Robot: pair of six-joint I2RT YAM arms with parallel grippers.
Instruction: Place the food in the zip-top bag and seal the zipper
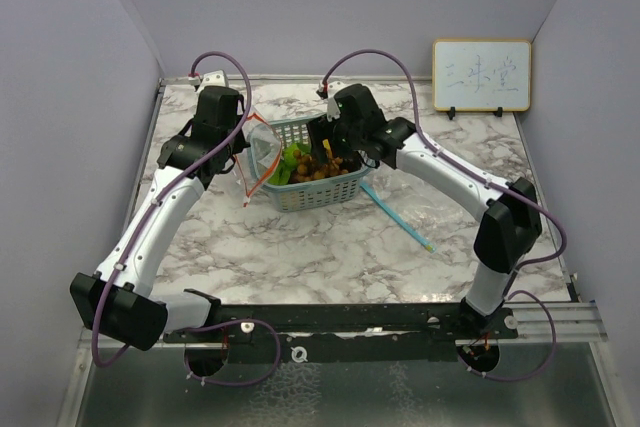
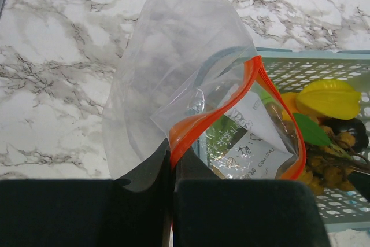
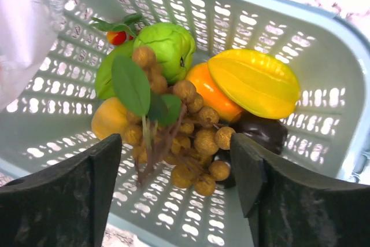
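A clear zip bag (image 2: 144,79) with an orange zipper hangs from my left gripper, which is shut on the zipper edge. Its mouth gapes over the left end of the basket. My right gripper is open over the basket, and no food is clamped in it. Below and between its fingers lies a longan bunch (image 3: 205,142) with a brown stem and green leaves. Around the bunch are a green pepper-like vegetable (image 3: 165,50), a yellow star fruit (image 3: 254,82), an orange item (image 3: 211,93), a dark eggplant-like item (image 3: 263,134) and red tomatoes (image 3: 117,37).
The pale blue-green basket (image 1: 320,194) stands at the table's back middle, its slotted walls around the food. A blue stick (image 1: 395,215) lies to its right. A whiteboard (image 1: 482,75) stands at the back right. The front of the marble table (image 1: 300,262) is bare.
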